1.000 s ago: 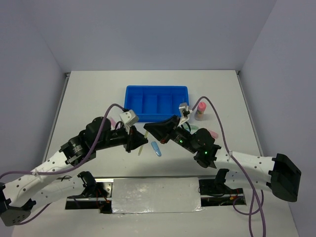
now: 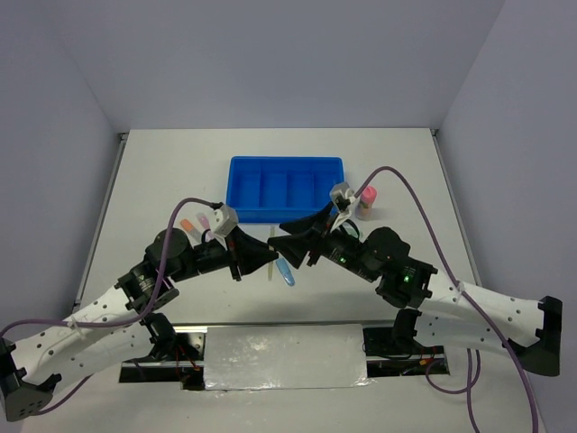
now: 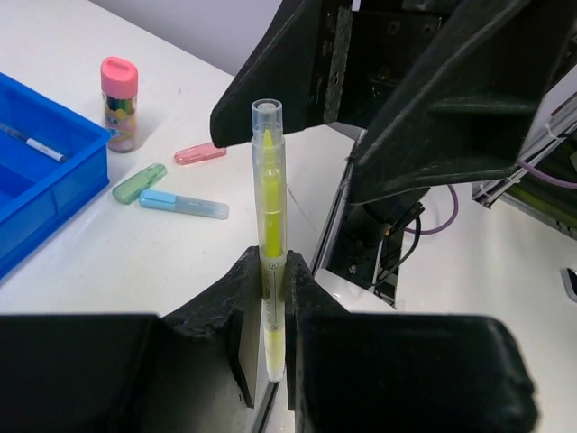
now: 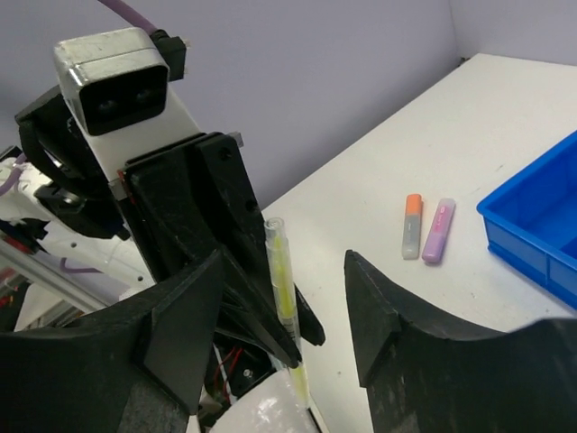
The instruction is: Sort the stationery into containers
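Note:
A slim clear pen with a yellow core (image 3: 272,194) stands nearly upright, pinched around its lower half by my left gripper. My right gripper has its fingers spread wide, facing the pen without visibly closing on it. From above, the left gripper (image 2: 274,256) and right gripper (image 2: 287,244) meet closely in front of the blue compartment tray (image 2: 257,216). A white-and-blue pen (image 3: 45,150) lies inside that tray. On the table lie a blue marker (image 3: 185,205), a green item (image 3: 138,183), a pink item (image 3: 200,153), an orange-and-grey marker (image 4: 412,225) and a lilac item (image 4: 439,230).
A pink-capped jar (image 3: 120,104) stands beside the tray's right side. Both arms crowd the middle front of the table (image 2: 158,153); its back corners are clear.
The right gripper's fingers have spread apart. Both grippers have shifted slightly, the left one to the right, and the pen has swung from slanting to more upright in the top view.

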